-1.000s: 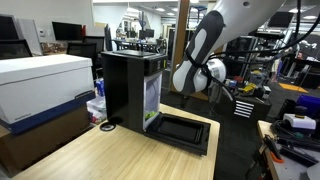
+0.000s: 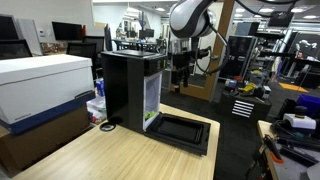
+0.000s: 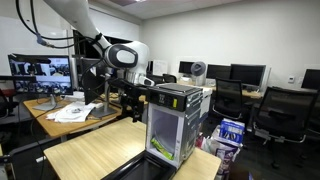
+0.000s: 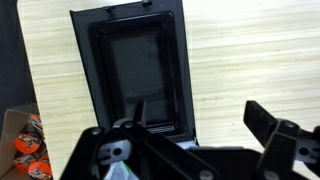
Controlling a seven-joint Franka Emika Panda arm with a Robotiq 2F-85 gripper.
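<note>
A black box-shaped cabinet (image 2: pixel 124 90) with a pale interior stands upright on the table, like a small fridge. Its door (image 2: pixel 178 132) is swung down, lying flat in front with the recessed inner side up. Inside, near the bottom, rests something green and bright (image 3: pixel 163 150), too small to make out. My gripper is open and empty, high above the table. Seen from the wrist, the door panel (image 4: pixel 140 75) lies below, toward the left finger (image 4: pixel 128 132), while bare tabletop shows below the right one.
White storage boxes (image 2: pixel 45 90) on brown cartons stand left of the cabinet. A small black ring (image 2: pixel 107 126) lies on the wooden table (image 2: pixel 120 155), otherwise largely clear in front. An open carton with orange-lidded items (image 4: pixel 30 145) shows at the wrist view's lower left.
The arm has risen steadily over the last second, carrying my gripper higher above the lowered door. Cabinet and door stay where they were.
</note>
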